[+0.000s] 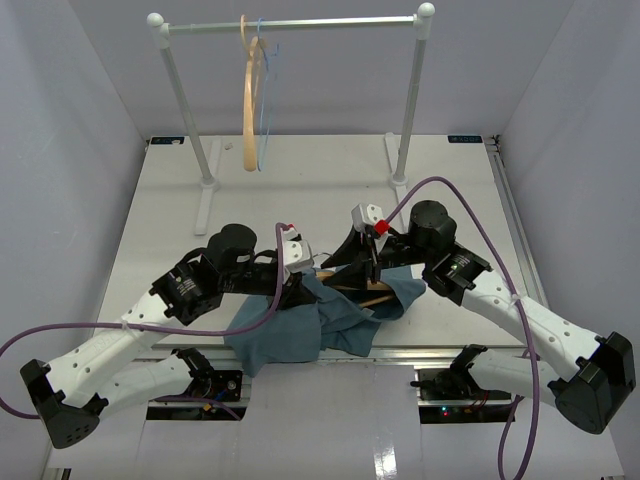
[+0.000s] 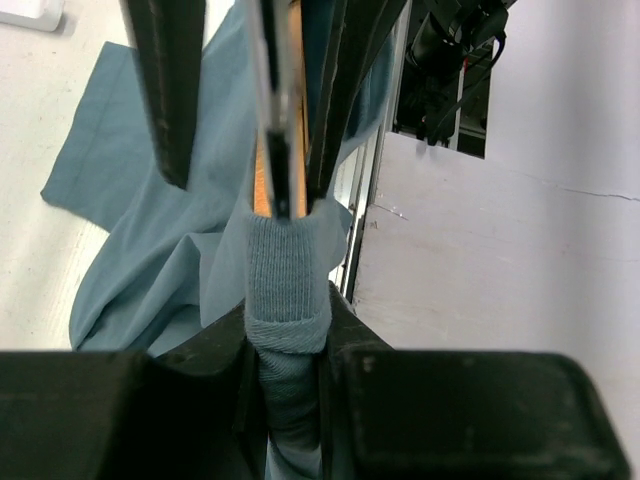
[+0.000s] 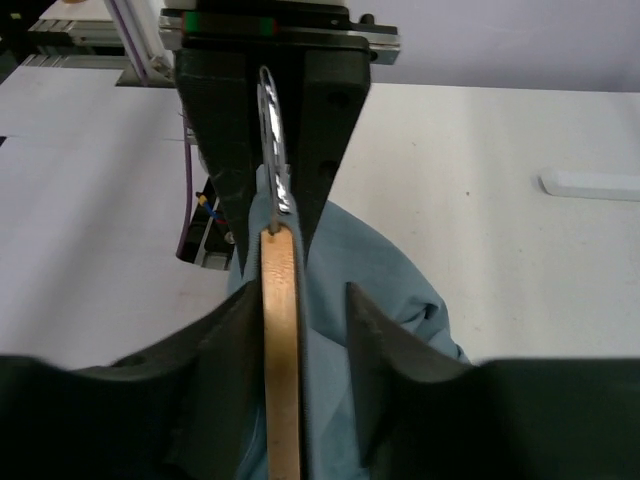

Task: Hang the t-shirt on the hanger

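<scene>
The blue-grey t shirt [image 1: 270,335] lies bunched at the table's front under both grippers, with a wooden hanger [image 3: 280,350] inside it, its metal hook pointing out at the collar. My left gripper is shut on the shirt's ribbed collar around the hanger. My right gripper [image 1: 355,262] is over the hanger beside the left one; in the left wrist view its open fingers straddle the hook and wood. In the right wrist view the hanger lies between its blurred fingers, apparently without being gripped.
A white rack [image 1: 290,22] at the back carries a wooden hanger [image 1: 250,110] and a blue hanger [image 1: 264,130]. The rear of the white table [image 1: 300,185] is clear. A front rail runs just below the shirt.
</scene>
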